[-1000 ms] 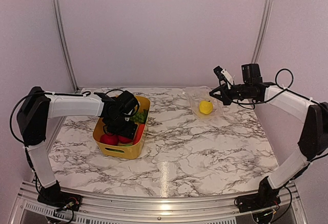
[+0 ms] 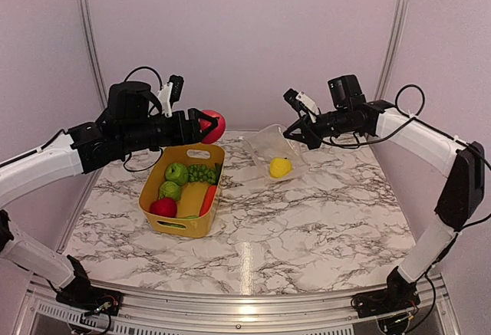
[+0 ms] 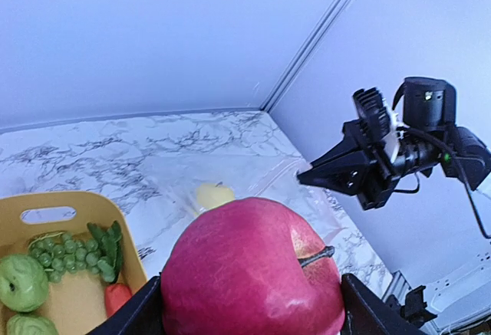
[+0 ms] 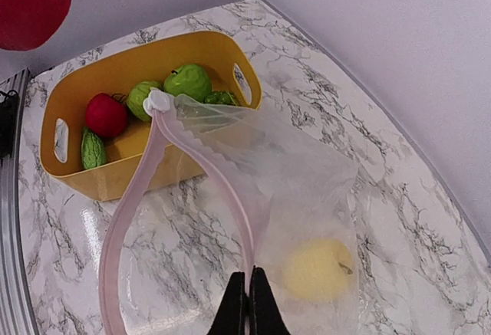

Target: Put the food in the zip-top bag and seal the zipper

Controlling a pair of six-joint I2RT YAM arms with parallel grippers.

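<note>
A red apple [image 3: 249, 270] with a dark stem fills the lower middle of the left wrist view, with my left gripper [image 2: 205, 124] shut on it from both sides. It hangs in the air above the back right corner of the yellow bin. In the right wrist view, the clear zip bag [image 4: 299, 189] has its pink-edged mouth gaping toward the bin. My right gripper is shut on one edge of that mouth. A yellow fruit [image 2: 280, 167] lies inside the bag.
The yellow bin [image 2: 182, 228] stands left of the bag. It holds green fruits [image 2: 176, 173], grapes [image 3: 69, 254], a red pepper [image 2: 208, 199] and another red fruit [image 2: 163, 207]. Bare marble table [image 2: 307, 235] stretches in front of the bag.
My left gripper has risen out of the bin with the apple and swung right, toward the bag. The right arm has shifted left, carrying the bag and the yellow fruit nearer the bin.
</note>
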